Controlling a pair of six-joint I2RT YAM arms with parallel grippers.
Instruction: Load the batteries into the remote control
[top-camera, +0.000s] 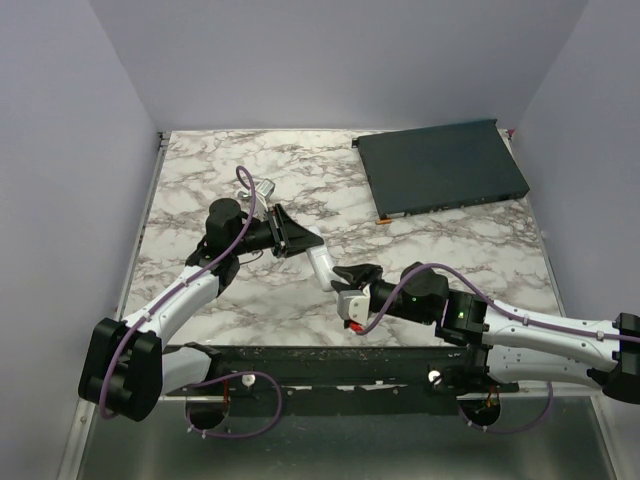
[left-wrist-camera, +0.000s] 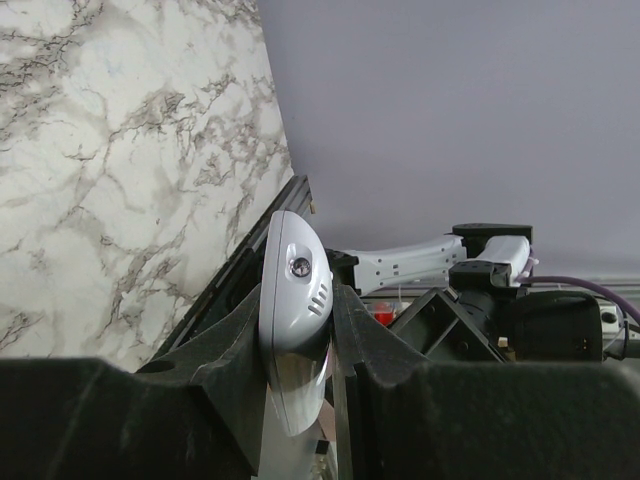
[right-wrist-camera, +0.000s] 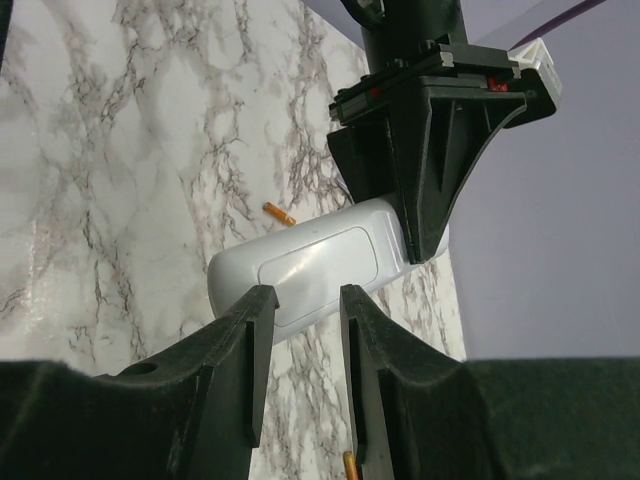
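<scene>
A white remote control (top-camera: 322, 264) hangs tilted above the table, with my left gripper (top-camera: 312, 238) shut on its upper end. In the left wrist view the remote's rounded end (left-wrist-camera: 297, 290) stands upright between the fingers. My right gripper is at its lower part; in the right wrist view its fingertips stand apart in front of the remote's white face (right-wrist-camera: 330, 270), which carries a rounded rectangular outline. Whether they touch or hold the remote cannot be told. Two orange-tipped batteries show in that view, one battery (right-wrist-camera: 280, 213) beyond the remote and another battery (right-wrist-camera: 351, 466) low down.
A dark flat panel (top-camera: 440, 168) fills the back right of the marble table (top-camera: 290, 160), with an orange-tipped battery (top-camera: 384, 221) by its front left corner. Much of the back left is clear. Grey walls stand close on both sides.
</scene>
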